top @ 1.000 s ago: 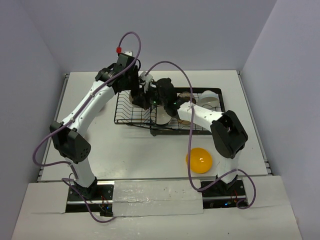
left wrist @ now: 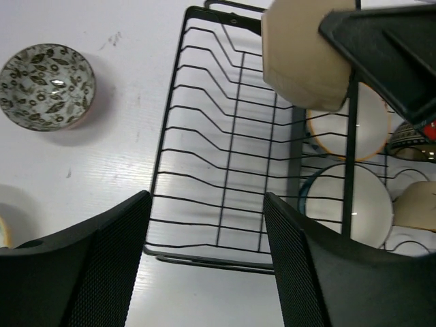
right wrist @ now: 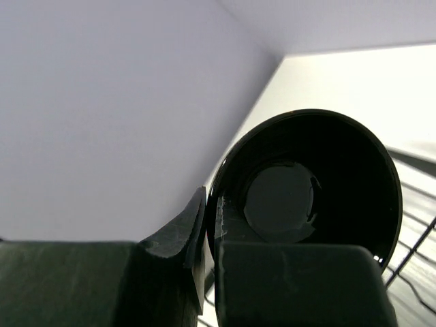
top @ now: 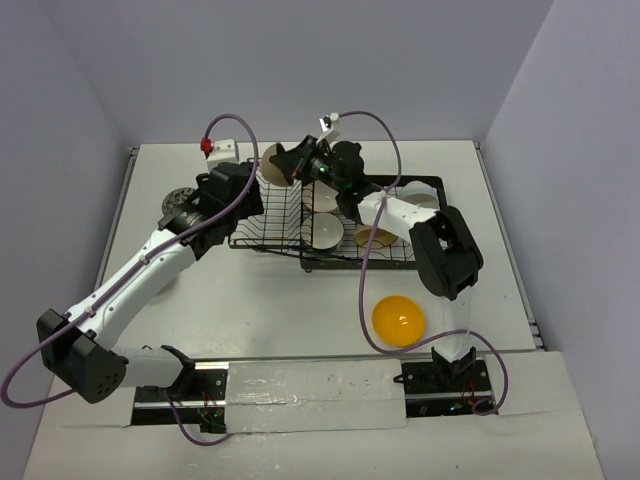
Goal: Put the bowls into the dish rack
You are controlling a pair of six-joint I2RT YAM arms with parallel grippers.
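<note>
My right gripper is shut on the rim of a bowl (right wrist: pixel 306 177) with a dark glossy inside and a tan outside. In the top view this bowl (top: pixel 274 164) is tilted over the back of the rack's left part. My left gripper stands open over the empty wire section of the dish rack (left wrist: pixel 225 157), nothing between its fingers. A leaf-patterned bowl (left wrist: pixel 48 87) rests on the table left of the rack. A yellow bowl (top: pixel 398 320) lies on the table at front right.
The rack's right section holds several dishes, among them a white one (top: pixel 323 231) and a pale bowl (top: pixel 418 194). Another bowl (left wrist: pixel 4 231) is cut off at the left wrist view's edge. The table's front middle is clear.
My left gripper has drawn away leftward from the dark-lined bowl. The right gripper has carried that bowl toward the back, and the patterned bowl has come into sight at the left.
</note>
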